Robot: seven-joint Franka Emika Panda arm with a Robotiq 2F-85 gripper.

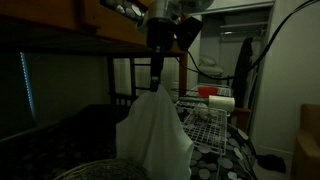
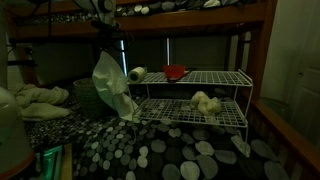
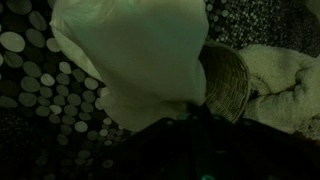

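A pale cloth [image 1: 155, 137] hangs down from my gripper [image 1: 155, 85], which is shut on its top end. In exterior view 2 the same cloth [image 2: 113, 88] dangles beside a dark woven basket [image 2: 90, 97]. Looking down in the wrist view, the cloth [image 3: 140, 55] spreads out from the dark gripper and covers part of the basket [image 3: 225, 80]. The fingertips are too dark there to make out. In exterior view 1 the basket's rim [image 1: 100, 168] shows at the bottom, with the cloth's lower part behind it.
A white wire rack [image 2: 195, 100] holds a red item [image 2: 175, 72] and a pale roll [image 2: 138, 74] on top, and a cream bundle [image 2: 206, 103] below. Light fabric [image 3: 280, 85] lies beside the basket. A wooden bunk beam [image 1: 60, 28] runs overhead.
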